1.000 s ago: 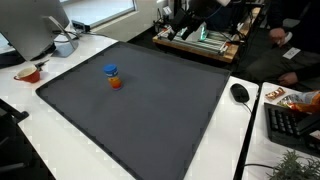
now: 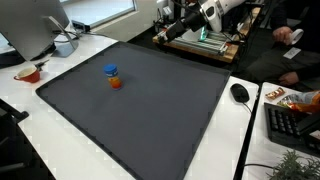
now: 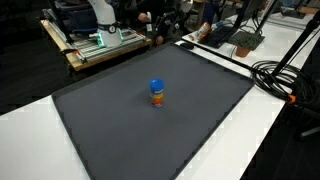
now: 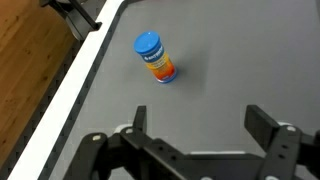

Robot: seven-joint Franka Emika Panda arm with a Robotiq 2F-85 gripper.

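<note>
A small orange jar with a blue lid [image 2: 112, 76] stands upright on the dark grey mat [image 2: 150, 120], toward its far left part in exterior view 1. The same jar [image 3: 157, 93] is near the middle of the mat in exterior view 2. In the wrist view, the jar [image 4: 156, 57] appears above and left of centre, ahead of my gripper. Its two black fingers stand wide apart with only bare mat between them. The jar is clear of both fingers.
A red cup [image 2: 28, 74] rests on the white table left of the mat. A black mouse [image 2: 240, 93] and a keyboard [image 2: 290, 125] lie to the right. Coiled black cable [image 3: 282, 77] sits beside the mat. Most of the mat is bare.
The arm at the top of exterior view 1 has shifted, and more of its white section shows now. The jar has stayed in place.
</note>
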